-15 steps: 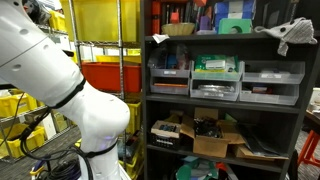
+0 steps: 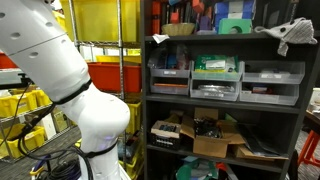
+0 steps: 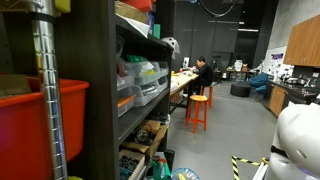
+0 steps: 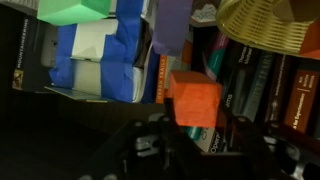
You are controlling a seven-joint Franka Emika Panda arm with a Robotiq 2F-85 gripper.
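Observation:
An orange block (image 4: 195, 100) fills the middle of the wrist view. My gripper is shut on it, with dark fingers partly lost in the shadow below. The block is in front of a row of upright books (image 4: 262, 85), and it appears apart from them. The gripper's tips are out of sight in both exterior views; the white arm (image 2: 100, 120) rises at the left of exterior view 1.
A wicker basket (image 4: 262, 25), a green box (image 4: 72, 10), a purple item (image 4: 172, 25) and a blue-and-white box (image 4: 100, 50) crowd the view. The dark shelf unit (image 2: 222, 105) holds clear drawers (image 2: 215, 90) and a cardboard box (image 2: 232, 132). Beyond it lies open floor (image 3: 215, 145).
In exterior view 1, a small orange-red patch near the top edge, above the shelf, seems to have moved up and slightly left. The shelf's contents look unchanged.

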